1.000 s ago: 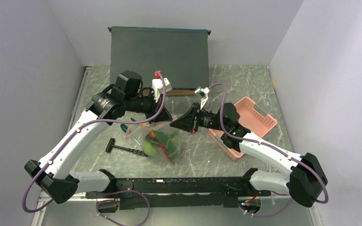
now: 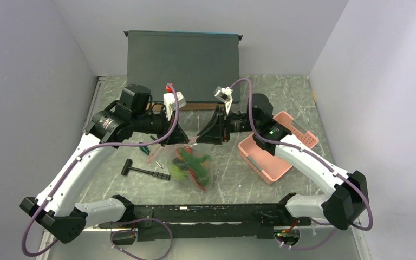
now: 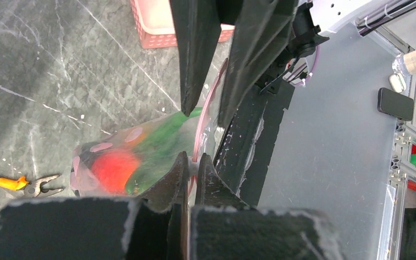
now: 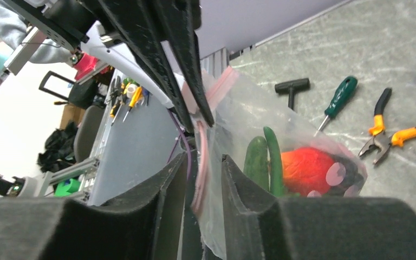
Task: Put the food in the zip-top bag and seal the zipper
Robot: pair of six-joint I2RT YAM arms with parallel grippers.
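Note:
The clear zip top bag (image 4: 314,138) hangs upright with its pink-edged mouth raised between both grippers. Inside it show a red food piece (image 4: 309,170), a green cucumber-like piece (image 4: 257,162) and, in the top view, a round green one (image 2: 177,172). My left gripper is shut on the zipper strip (image 3: 199,135). From the facing side, my right gripper stands part open, its fingers either side of the same strip and a gap showing. Whether the zipper is sealed along its length cannot be made out.
A pink basket (image 2: 252,154) sits on the right of the marbled table. Left of the bag lie a black hammer (image 2: 141,170), a green screwdriver (image 4: 341,97) and orange-handled pliers (image 4: 382,138). The table between bag and basket is clear.
The left gripper shifted slightly left early on, still on the bag's mouth.

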